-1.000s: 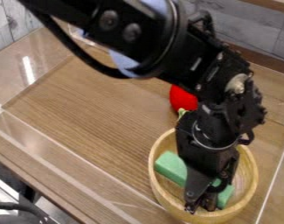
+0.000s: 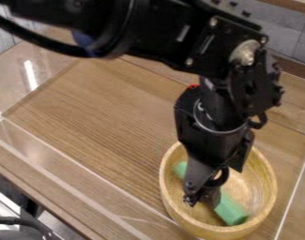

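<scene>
A black robot gripper (image 2: 205,187) reaches down into a pale round bowl (image 2: 171,202) at the lower right of the camera view. A green block (image 2: 230,211) lies in the bowl, partly hidden behind the open gripper. The fingertips are low over the block; whether they touch it cannot be told.
A wooden table (image 2: 92,131) fills the left and middle, with clear room left of the bowl. A small bit of a red object (image 2: 193,86) shows behind the arm. A tiled wall stands at the back.
The green block was raised at the bowl's middle and now lies lower in it. The gripper has shifted slightly left, and the arm now hides most of the red object.
</scene>
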